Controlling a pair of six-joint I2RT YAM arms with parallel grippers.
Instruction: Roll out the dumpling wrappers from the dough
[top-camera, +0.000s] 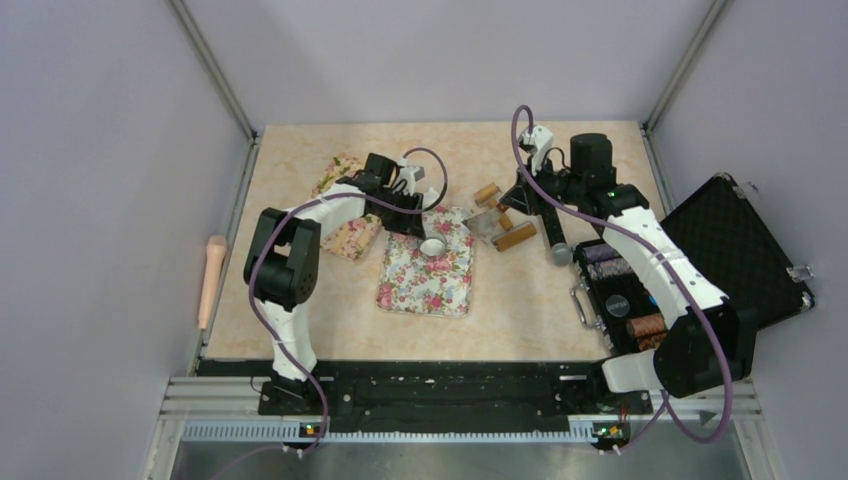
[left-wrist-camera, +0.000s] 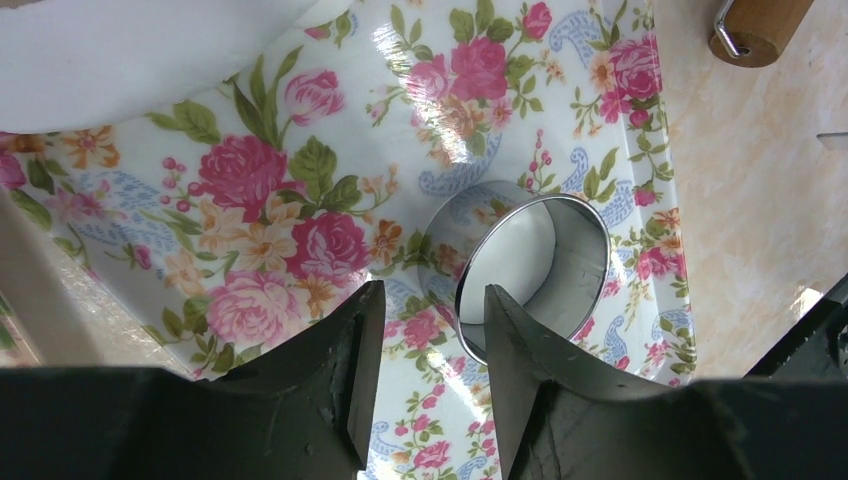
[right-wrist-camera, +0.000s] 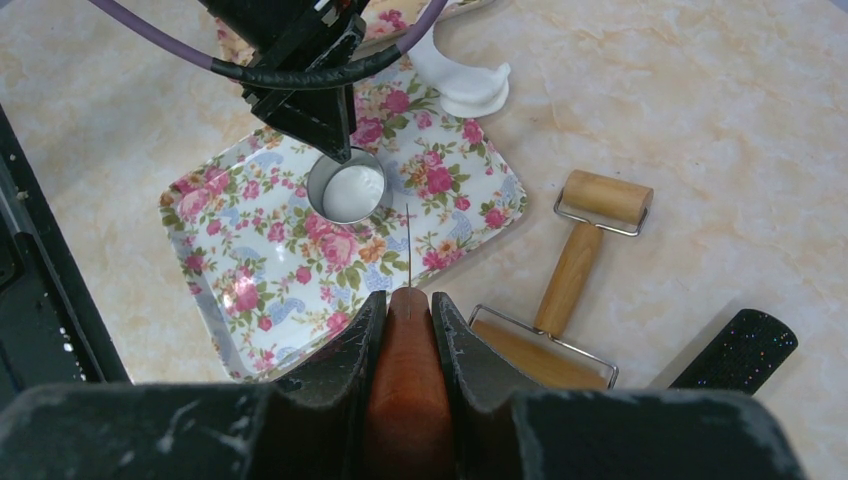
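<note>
A floral tray (top-camera: 425, 285) lies in the middle of the table. On it stands a round metal cutter (left-wrist-camera: 590, 260), with white dough (right-wrist-camera: 352, 192) visible inside its ring. My left gripper is open just beside and above the cutter. A white lump (right-wrist-camera: 470, 90), apparently dough, rests at the tray's back edge. My right gripper is shut on a brown wooden handle (right-wrist-camera: 408, 420) with a thin blade, held up to the right of the tray.
A wooden roller (right-wrist-camera: 605, 195) and a dark cylinder (right-wrist-camera: 730, 350) lie right of the tray. A second floral tray (top-camera: 350, 238) is behind the left arm. An open black case (top-camera: 620, 285) fills the right edge. The table's front is clear.
</note>
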